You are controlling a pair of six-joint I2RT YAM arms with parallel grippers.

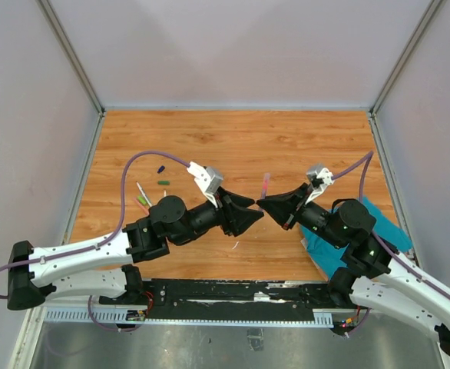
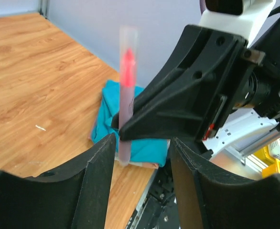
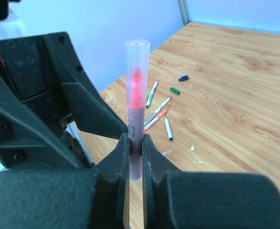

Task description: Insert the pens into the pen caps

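Note:
In the right wrist view, a pink marker (image 3: 135,126) stands upright with my right gripper shut on its lower barrel. A clear cap (image 3: 137,55) sits over its pink tip. The left wrist view also shows the marker (image 2: 126,95) and the cap (image 2: 128,34) on top of it. My left gripper is open, and its fingers (image 2: 99,162) hold nothing. From above, the two grippers face each other closely over the table's middle, with the marker (image 1: 265,184) at the right one's tips.
Several loose pens (image 3: 157,112) lie on the table's left side. Near them are a blue cap (image 3: 183,78), a green cap (image 3: 175,90) and a small clear piece (image 3: 167,152). A teal cloth (image 1: 321,250) lies at the right. The table's back half is bare.

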